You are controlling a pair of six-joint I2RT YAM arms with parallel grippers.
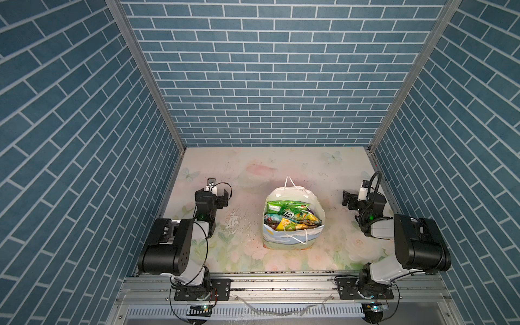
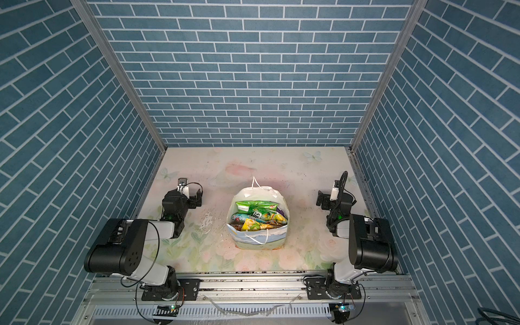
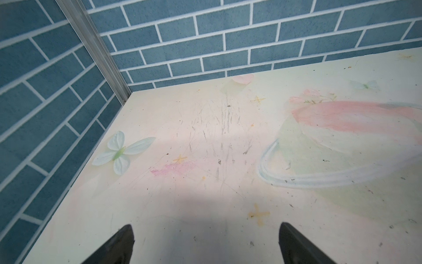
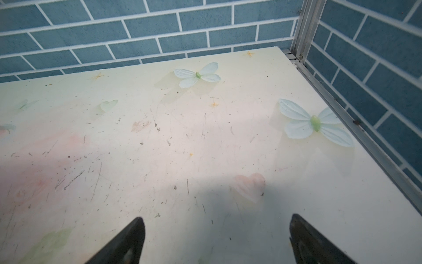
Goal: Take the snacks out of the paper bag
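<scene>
In the top left view, a white paper bag (image 1: 295, 193) stands upright with its top open at the middle of the table. Inside it are several snack packets: a green one (image 1: 287, 204) toward the back and a yellow one (image 1: 285, 223) near the front. To the bag's left, clear of it, is my left gripper, its fingers wide apart in the left wrist view. My right gripper stands to the right of the bag, also open and empty. Packets lower in the bag are hidden.
Bare patterned table (image 1: 319, 162) lies behind the bag and on both sides of it. White string handles (image 1: 289, 181) rise at the bag's back rim and hang at its front. Blue brick-pattern walls (image 1: 276, 81) enclose the back and sides.
</scene>
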